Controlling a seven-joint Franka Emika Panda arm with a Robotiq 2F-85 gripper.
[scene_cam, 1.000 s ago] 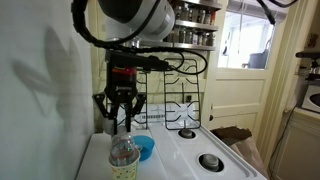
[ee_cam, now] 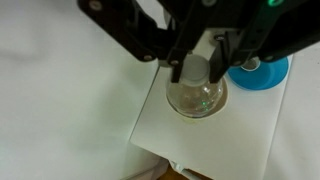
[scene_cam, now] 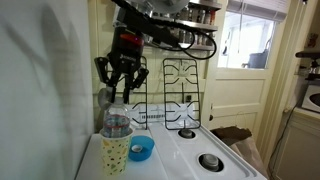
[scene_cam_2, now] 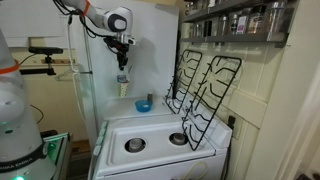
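A clear bottle hangs upright below my gripper, which is shut on its top. In the wrist view, the white cap shows at the fingers, with the see-through body beneath it. The bottle's lower part stands inside a pale yellow patterned cup, whose rim surrounds it. In exterior view 2 the cup is directly under the bottle and seems to be above the counter; its contact with the surface cannot be told.
A blue bowl sits on the counter just right of the cup. The white stove lies beyond, with black grates upright at its back. A white wall stands close on the left.
My gripper has risen and shifted slightly left, with the bottle moving along. The cup has also moved up and left in exterior view 1. The blue bowl has stayed about where it was.
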